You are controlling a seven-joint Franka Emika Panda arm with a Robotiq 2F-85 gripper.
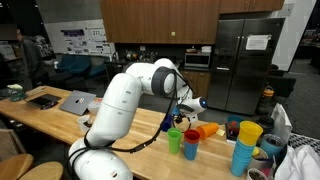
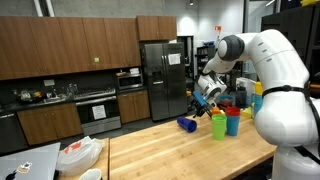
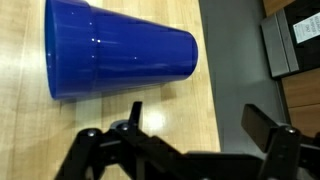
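A blue cup (image 3: 125, 55) lies on its side on the wooden table (image 3: 110, 165), filling the upper left of the wrist view. The same cup (image 2: 187, 125) shows in exterior view 2, apart from the stacked cups. My gripper is open, its two dark fingers (image 3: 262, 127) spread wide at the bottom of the wrist view. Nothing sits between them. From exterior view 1, the gripper (image 1: 183, 110) hangs low near the blue cup (image 1: 167, 123), which the arm partly covers.
A green cup and a red-and-blue stack (image 1: 174, 142) stand in front of the gripper, with an orange cup (image 1: 207, 129) lying near them. Taller yellow and blue stacks (image 1: 244, 150) crowd the right side. A laptop (image 1: 77, 102) rests at the left. Bare table (image 2: 145, 150) stretches left of the blue cup in exterior view 2.
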